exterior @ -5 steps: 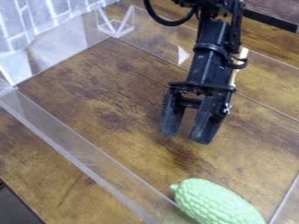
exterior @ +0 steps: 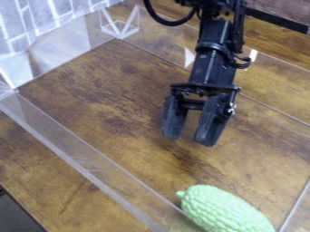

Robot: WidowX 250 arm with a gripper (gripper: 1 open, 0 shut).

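Observation:
The black arm reaches down from the top centre of the camera view to its gripper (exterior: pixel 191 127), which stands open low over the wooden floor with nothing between its two dark fingers. At the bottom right lies a pale green, bumpy vegetable-like object (exterior: pixel 224 208), apart from the gripper and nearer the camera.
Clear plastic walls (exterior: pixel 72 145) border the wooden work area (exterior: pixel 97 100) on the left, back and right. A white patterned cloth (exterior: pixel 36 27) is at the back left. The floor left of the gripper is clear.
The gripper has shifted slightly left and a little up. The green object has not moved.

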